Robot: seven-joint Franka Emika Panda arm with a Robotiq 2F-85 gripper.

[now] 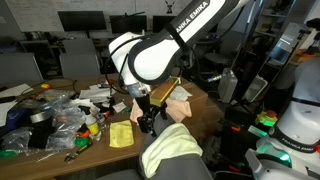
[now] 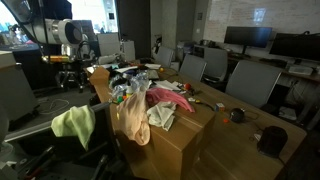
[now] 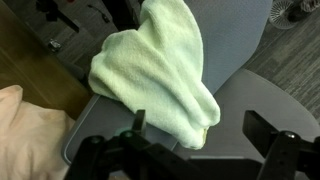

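A pale green cloth (image 3: 165,65) lies draped over a grey chair (image 3: 228,35) in the wrist view. My gripper stands open, its two fingers wide apart below and to either side of the cloth's lower end. No cloth shows gripped between them. In exterior view 1, the gripper (image 1: 152,120) hangs just above and left of the cloth (image 1: 170,148), near the table's edge; whether they touch is hard to tell there. Exterior view 2 has the cloth (image 2: 75,125) hanging over the chair, with its lower part out from the table.
The wooden table (image 1: 98,155) holds a yellow cloth (image 1: 121,134), a peach cloth (image 1: 180,108), bottles and plastic bags (image 1: 68,118). A second grey seat surface (image 3: 250,95) lies on the right of the wrist view. Open floor (image 1: 232,150) shows right of the chair.
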